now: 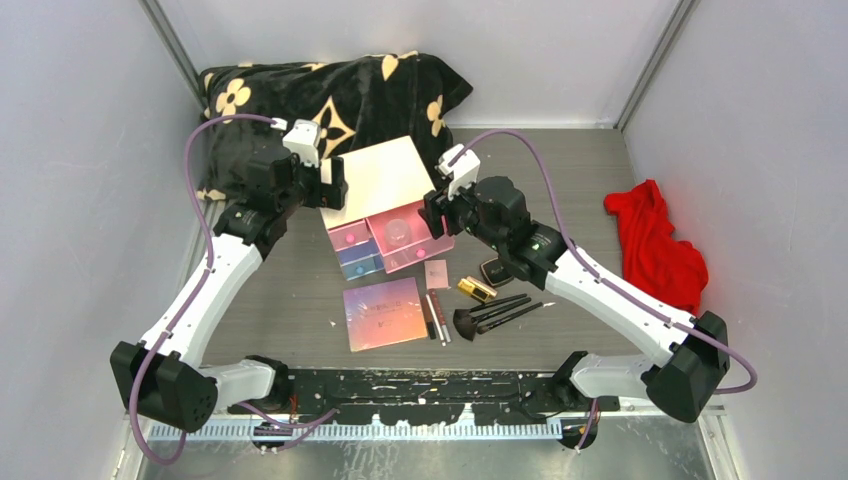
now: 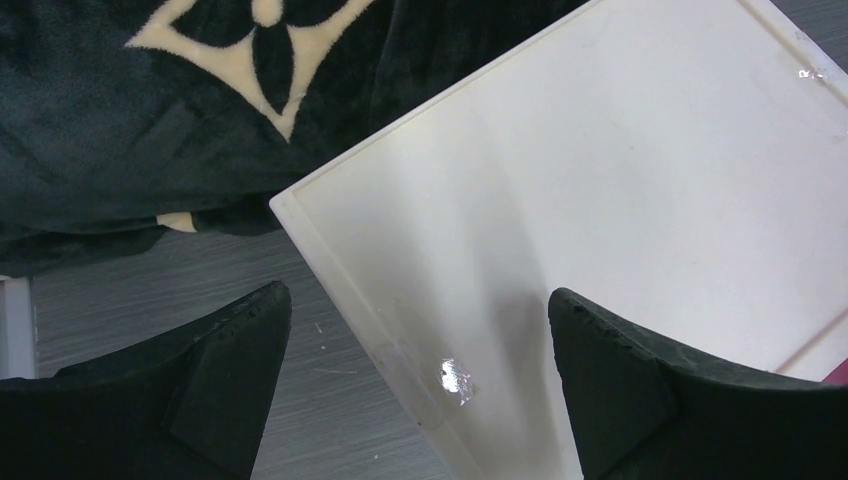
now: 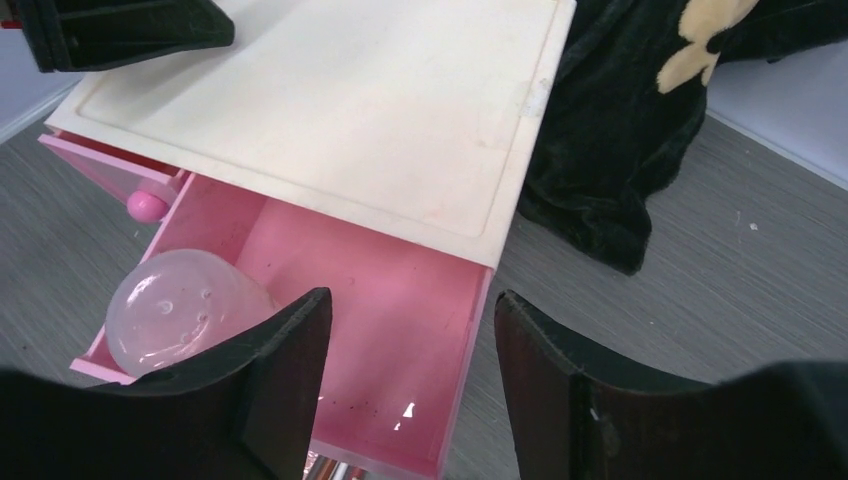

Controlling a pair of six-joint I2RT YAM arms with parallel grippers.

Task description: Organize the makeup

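A white-topped organizer [image 1: 375, 170] has pink and blue drawers. Its large pink drawer [image 3: 390, 330] is pulled out, with a round translucent puff case [image 3: 185, 310] inside at its left. My open left gripper hovers over the organizer's top. My right gripper is open above the drawer, empty. On the table lie a palette [image 1: 384, 315], a small pink compact [image 1: 436, 273], a gold item [image 1: 476, 289], pencils [image 1: 440, 315], brushes [image 1: 500, 312] and a black compact [image 1: 491, 272].
A patterned dark blanket [image 1: 270, 110] lies behind the organizer. A red cloth [image 1: 655, 245] is at the right. The grey table [image 1: 560, 170] is clear at the back right.
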